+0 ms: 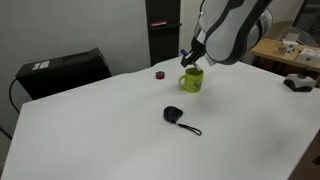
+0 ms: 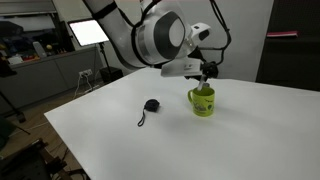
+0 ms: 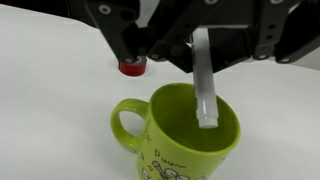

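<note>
My gripper is shut on a white marker [image 3: 205,85], which points down over the mouth of a green mug [image 3: 175,125]. The marker's lower end overlaps the mug's opening in the wrist view; how deep it reaches I cannot tell. In exterior view 1 the mug [image 1: 191,80] stands upright near the back of the white table, my gripper [image 1: 191,57] just above it. Exterior view 2 shows the mug [image 2: 202,102] with the marker [image 2: 204,81] at its rim. The fingertips are in plain view there, just above the mug.
A red-topped round item [image 3: 132,67] lies behind the mug. Nearer the front is a black tape measure [image 1: 172,114] with a strap. A black case [image 1: 62,74] stands at the back left. The table's left and front areas are otherwise clear.
</note>
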